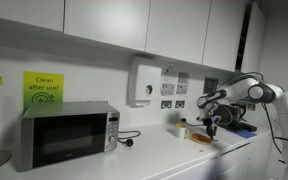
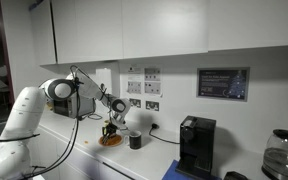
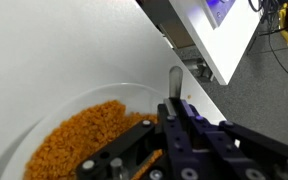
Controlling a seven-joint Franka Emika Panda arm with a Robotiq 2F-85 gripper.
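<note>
A white plate [image 3: 132,92] holding orange grains [image 3: 79,142] fills the lower left of the wrist view. From the exterior, the orange contents of the plate [image 1: 199,139] show on the counter beneath my gripper [image 1: 211,131]. At the lower right of the wrist view, my gripper is shut on a slim dark utensil, whose rounded grey end [image 3: 176,80] sticks up past the fingers. Its other end is hidden, so I cannot tell whether it touches the grains. In the second exterior view, the gripper [image 2: 110,129] hangs right over the plate.
A mug-like container [image 2: 135,141] stands beside the plate. A black coffee machine [image 2: 196,147] and a glass jug [image 2: 282,155] are further along the counter. The microwave [image 1: 70,133] stands at the other end. Between microwave and plate, the counter is mostly clear. The counter's edge is close to the plate.
</note>
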